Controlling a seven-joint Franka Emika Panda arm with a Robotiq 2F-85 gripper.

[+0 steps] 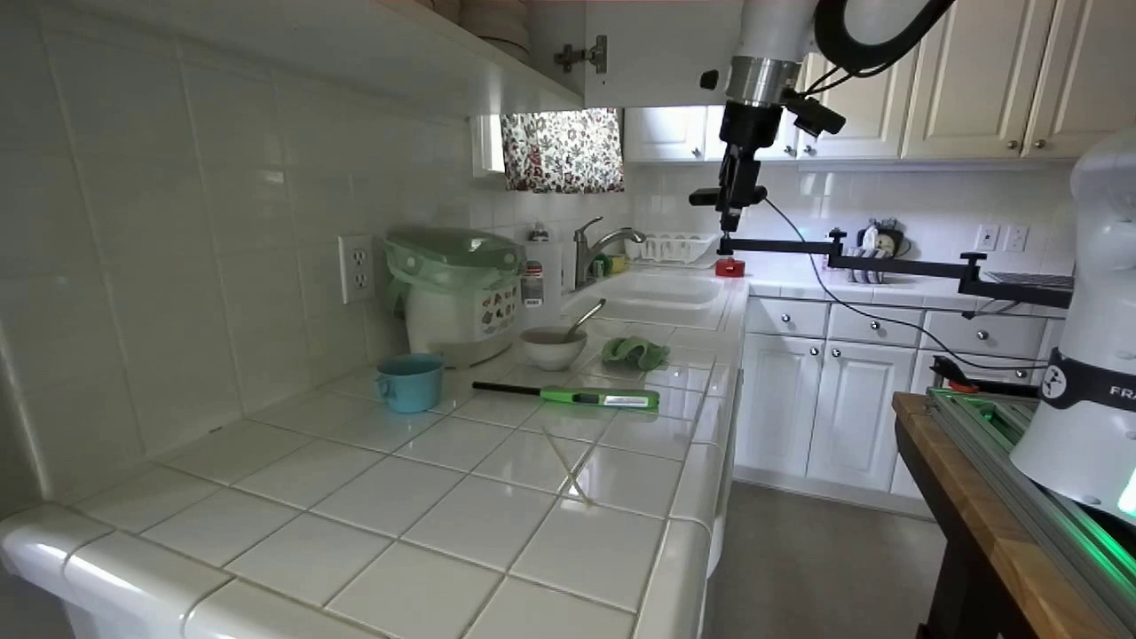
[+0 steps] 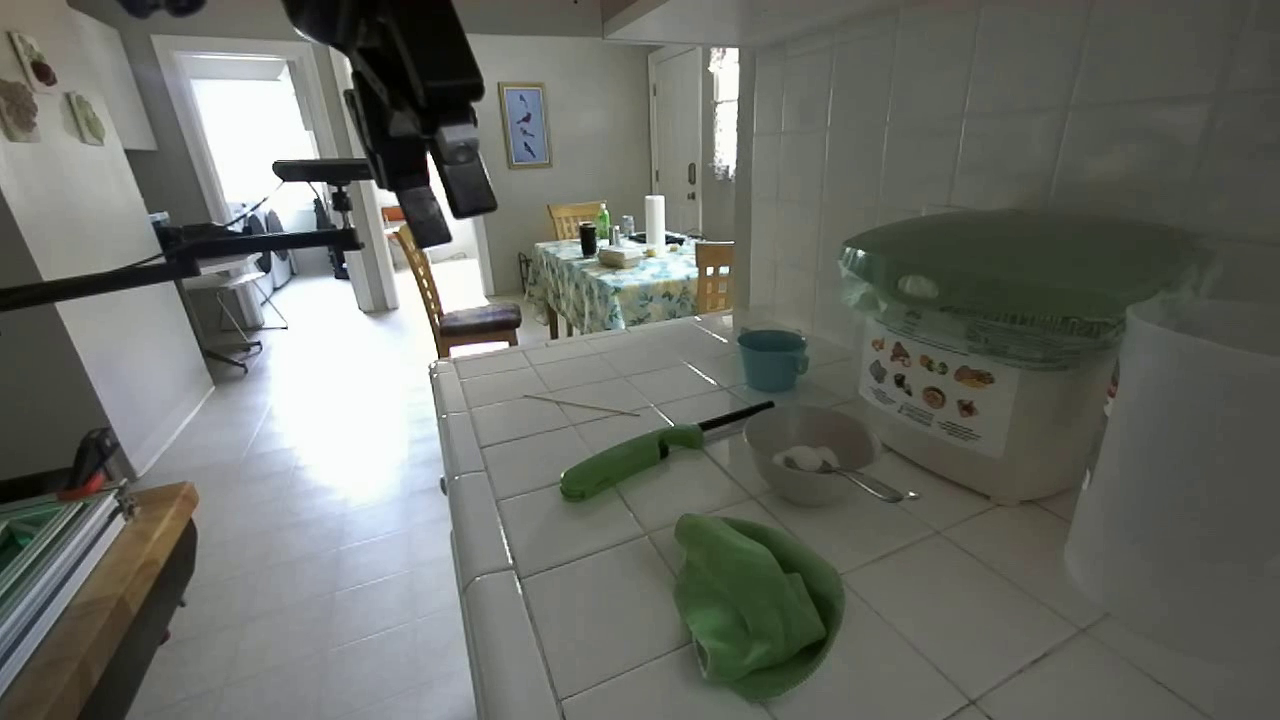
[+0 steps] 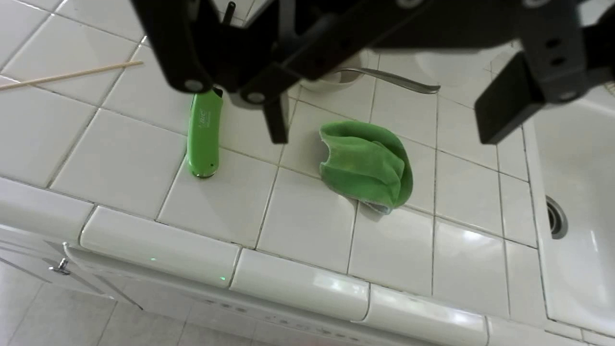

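Observation:
High above the counter hangs my gripper; in the wrist view its fingers stand wide apart, open, with only air between them. Below it on the tiles lies a crumpled green cloth (image 3: 369, 167), untouched. A green lighter (image 3: 203, 135) with a black stem rests to the cloth's left in that view. Behind them a pale bowl (image 2: 810, 438) holds something white and a metal spoon (image 3: 398, 80). A teal cup (image 1: 410, 382) stands upright near the wall, and a thin wooden stick (image 1: 566, 467) lies flat nearer the counter's end.
A white bin with a green lid (image 1: 455, 287) stands against the wall beside a bottle (image 1: 540, 268). The sink (image 1: 660, 293) lies beyond the cloth. A black camera bar (image 1: 905, 264) reaches across near the gripper. The counter's near end is clear.

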